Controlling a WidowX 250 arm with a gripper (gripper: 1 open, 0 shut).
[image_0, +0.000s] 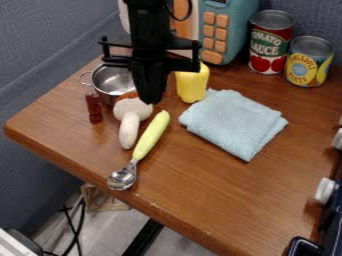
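Note:
My black gripper (150, 77) hangs over the back left of the wooden table, in front of a steel pot (104, 77) and above a white mushroom-like toy (130, 122) with an orange top. Its fingertips hide part of both; whether they are open or shut is unclear. A yellow pepper-like object (191, 86) stands just right of it. A yellow-handled spoon (151, 136) lies below, and a small red bottle (94, 108) stands to the left.
A folded blue cloth (234, 123) lies right of centre. A tomato sauce can (270, 45), a yellow can (309, 63) and a toy microwave (222, 30) stand behind. The front right of the table is clear.

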